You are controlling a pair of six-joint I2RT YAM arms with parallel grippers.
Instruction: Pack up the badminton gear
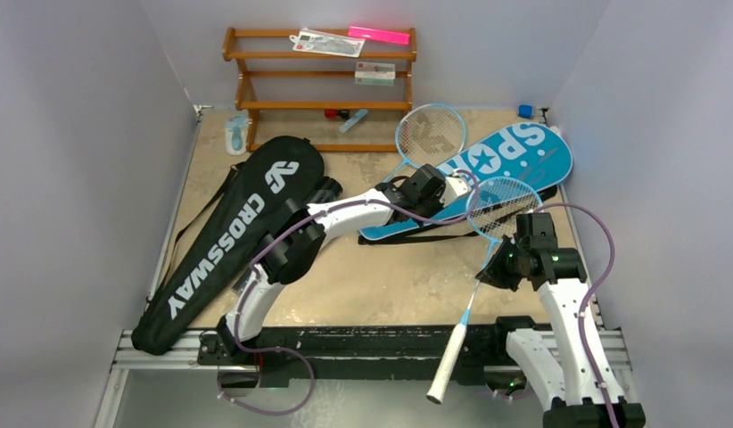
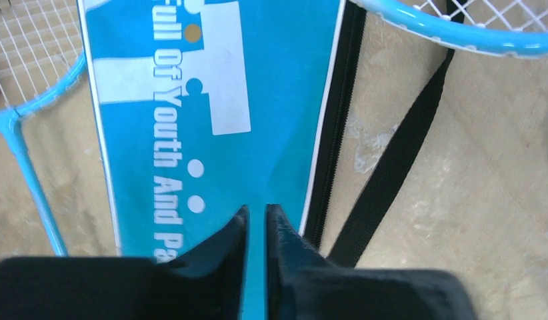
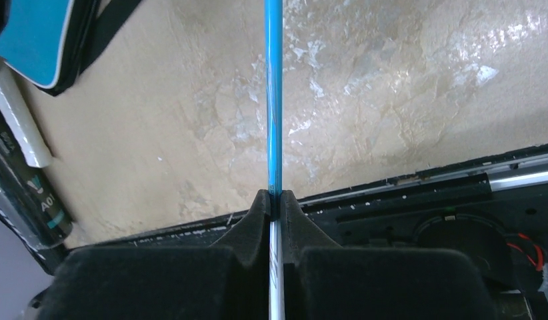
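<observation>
My right gripper is shut on the blue-and-white shaft of a badminton racket (image 1: pixel 448 361), whose head lies over the blue SPORT bag (image 1: pixel 532 152) and whose handle sticks out past the front edge. My left gripper hovers over the blue bag's printed face, fingers slightly apart with nothing seen between them. A second racket (image 1: pixel 430 134) lies at the back, left of the blue bag. The black CROSSWAY bag (image 1: pixel 229 241) lies along the left side, with dark tubes beside it.
A wooden rack (image 1: pixel 318 105) with packets stands at the back. A small blue cube (image 1: pixel 525 111) sits at the back right. The front middle of the tabletop (image 1: pixel 363 294) is bare.
</observation>
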